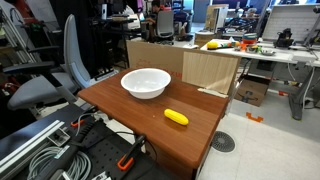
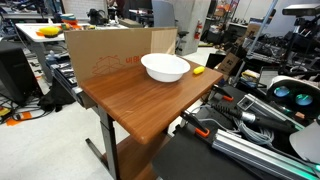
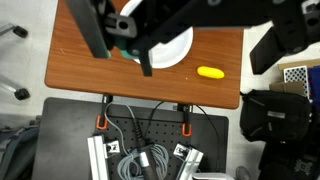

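Note:
On the brown table, a white bowl (image 1: 147,83) stands upright and looks empty. A small elongated yellow object (image 1: 176,117) lies apart from it, towards the table's right front corner; the second exterior view has this yellow object (image 2: 198,70) just past the bowl (image 2: 165,67). From above, the wrist view shows the bowl (image 3: 172,50) partly covered by dark gripper parts and the yellow object (image 3: 210,72) in full. My gripper is open above the table, its dark fingers (image 3: 146,58) spread apart, and nothing appears held. A blurred green patch shows near the left finger.
Low cardboard panels (image 1: 208,70) stand along the table's back edge. Cables (image 3: 140,160) and metal rails (image 3: 98,158) lie beside the front edge, with orange-handled clamps (image 3: 186,128) at that edge. Bare tabletop (image 2: 130,100) surrounds the bowl.

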